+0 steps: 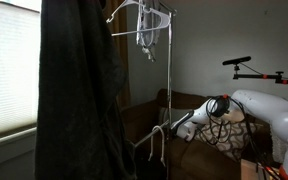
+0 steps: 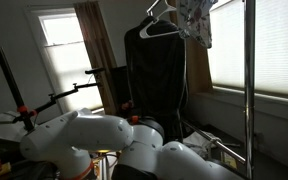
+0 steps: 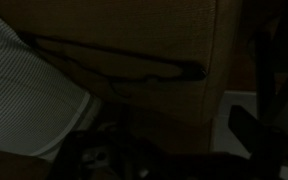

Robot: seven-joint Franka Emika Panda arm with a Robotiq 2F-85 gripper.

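In exterior view 1 my gripper (image 1: 180, 130) is low by the brown couch (image 1: 206, 160), just behind the rack pole (image 1: 170, 75). The wrist view is very dark. A thin dark shape like a hanger (image 3: 119, 58) lies against brown upholstery there, ahead of the gripper. Dark finger forms show along the bottom, but whether they are apart or together, and whether anything is between them, is unclear. A large dark garment (image 1: 79, 95) hangs at the left of exterior view 1. White hangers (image 1: 144, 22) hang at the top of the rack.
A ribbed pale cushion (image 3: 24, 90) fills the left of the wrist view. Exterior view 2 shows a black shirt (image 2: 154, 75) on a hanger and a patterned garment (image 2: 196, 20). My white arm (image 2: 134, 150) crosses the foreground.
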